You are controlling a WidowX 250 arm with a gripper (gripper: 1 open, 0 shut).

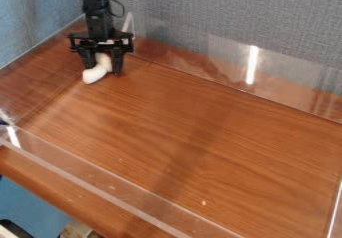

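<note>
My black gripper (102,56) is low at the back left of the wooden table, shut on a white elongated object (94,74). The object sticks out below and toward the front-left from between the fingers; its upper part is partly hidden by the gripper. I cannot tell exactly what the object is.
Clear plastic walls (253,65) edge the wooden surface (201,137). Grey padded walls stand behind and to the left. The middle and right of the table are clear.
</note>
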